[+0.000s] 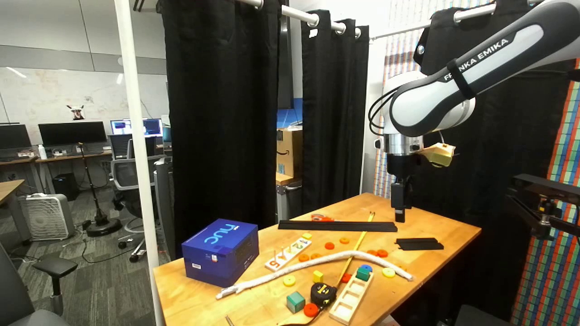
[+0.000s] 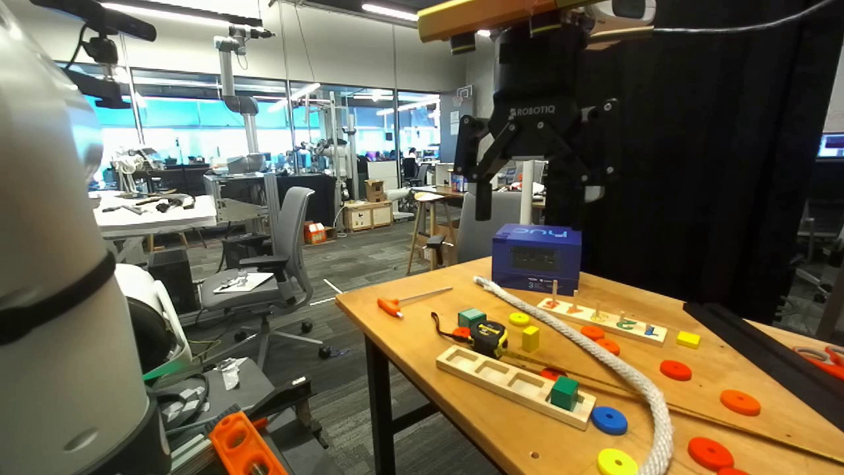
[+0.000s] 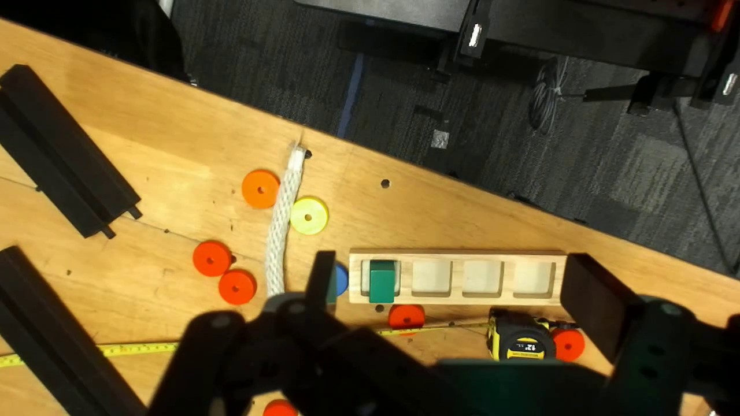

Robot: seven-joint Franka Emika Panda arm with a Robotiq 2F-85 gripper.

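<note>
My gripper (image 2: 538, 202) hangs above the table with its two black fingers wide apart and nothing between them. In the wrist view the gripper has the wooden tray (image 3: 456, 299) with square compartments in sight below. A green block (image 3: 381, 282) sits in the tray's end compartment, while the others look empty. Close to the tray lie a tape measure (image 2: 490, 338), a yellow block (image 2: 530, 339) and a teal block (image 1: 295, 302). A white rope (image 2: 585, 340) curves across the table. Several orange and red discs (image 2: 740, 402), a blue disc (image 2: 609, 420) and yellow discs (image 2: 617, 462) are scattered around.
The blue box (image 1: 220, 252) stands at the table's far end, beside a number board (image 1: 288, 253) with pegs. Black strips (image 1: 337, 226) lie across the table, with orange-handled scissors (image 1: 321, 218) behind. A screwdriver (image 2: 411, 299) rests near one edge. The extended yellow tape (image 1: 356, 247) crosses the middle.
</note>
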